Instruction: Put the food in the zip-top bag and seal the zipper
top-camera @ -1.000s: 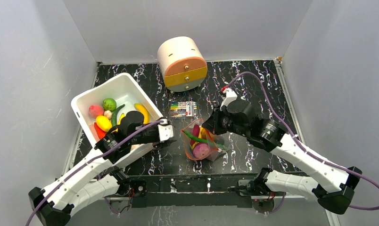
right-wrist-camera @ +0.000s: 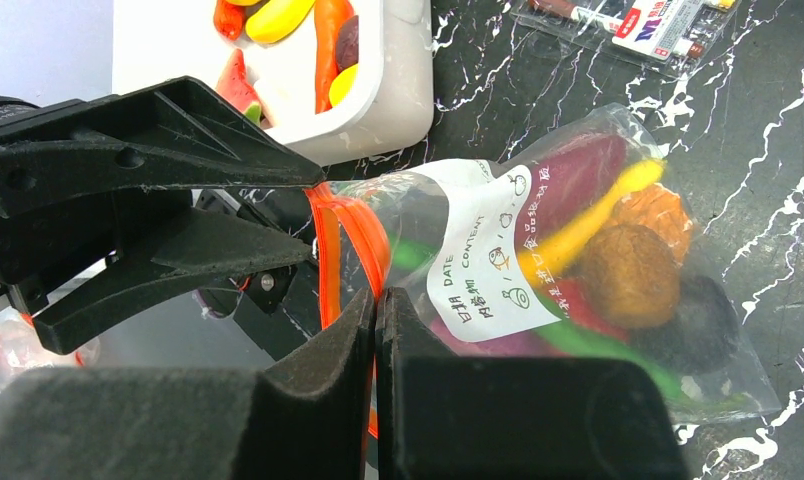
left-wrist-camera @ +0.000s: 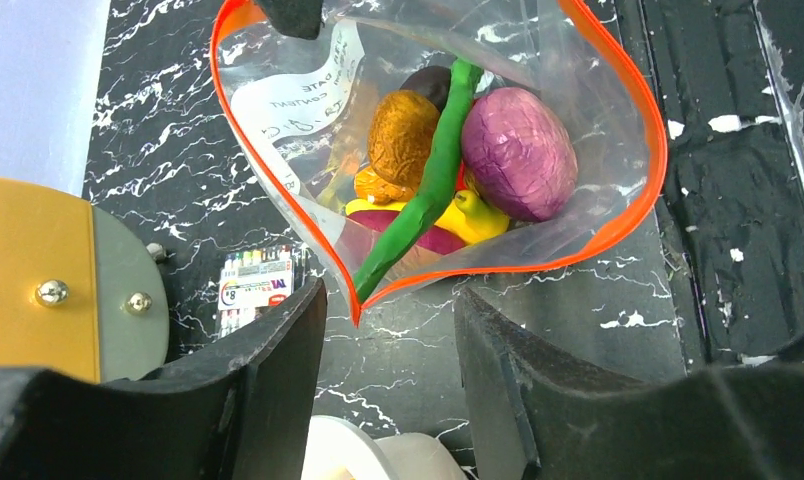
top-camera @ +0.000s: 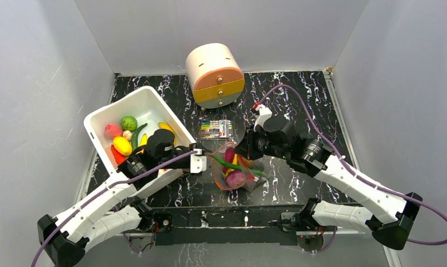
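Observation:
The zip bag [top-camera: 238, 175] with orange zipper lies mid-table, holding a purple cabbage [left-wrist-camera: 518, 150], a brown potato [right-wrist-camera: 628, 275], a green bean or pepper [left-wrist-camera: 418, 200] and yellow pieces. My right gripper is shut on the orange zipper edge of the bag. My left gripper stands part open at the other corner of the bag's rim; in the right wrist view its fingertips are beside the orange strip, and whether they touch it is unclear.
A white bin [top-camera: 99, 125] with more toy food stands at the left. A rounded drawer box [top-camera: 213, 61] is at the back, with a pack of pens [top-camera: 215, 129] before it. The right of the table is clear.
The right arm and the bag have shifted slightly left. My left gripper has moved a little right and turned slightly, up to the bag's corner.

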